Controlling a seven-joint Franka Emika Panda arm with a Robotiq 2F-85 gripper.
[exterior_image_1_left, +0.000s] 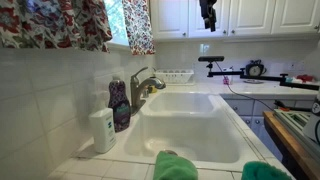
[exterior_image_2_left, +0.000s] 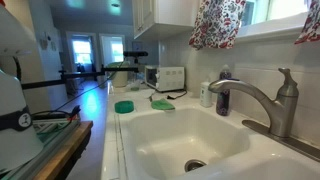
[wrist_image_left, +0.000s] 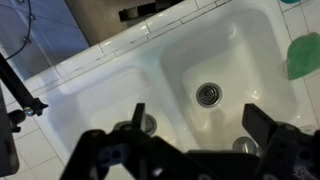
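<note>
High above the sink (wrist_image_left: 180, 100), my gripper stands open, its fingers wide apart and nothing between them. It also shows as a dark shape at the top of the first exterior view, the gripper (exterior_image_1_left: 208, 18) well clear of the counter. The white sink has two basins, both of which look empty. On the counter at the near end lie a green cloth or sponge (exterior_image_1_left: 175, 166) and a teal one (exterior_image_1_left: 264, 171). The second exterior view shows the green item (exterior_image_2_left: 161, 104) and the teal item (exterior_image_2_left: 124, 106) apart. One teal-green item (wrist_image_left: 303, 56) appears at the wrist view's right edge.
A faucet (exterior_image_2_left: 280, 105) rises behind the sink. Beside it stand a dark purple bottle (exterior_image_1_left: 119, 105) and a white bottle (exterior_image_1_left: 102, 130). A white dish rack (exterior_image_1_left: 175, 77) sits beyond the far end, and a clock (exterior_image_1_left: 255, 69) stands farther right. Space above the basins is free.
</note>
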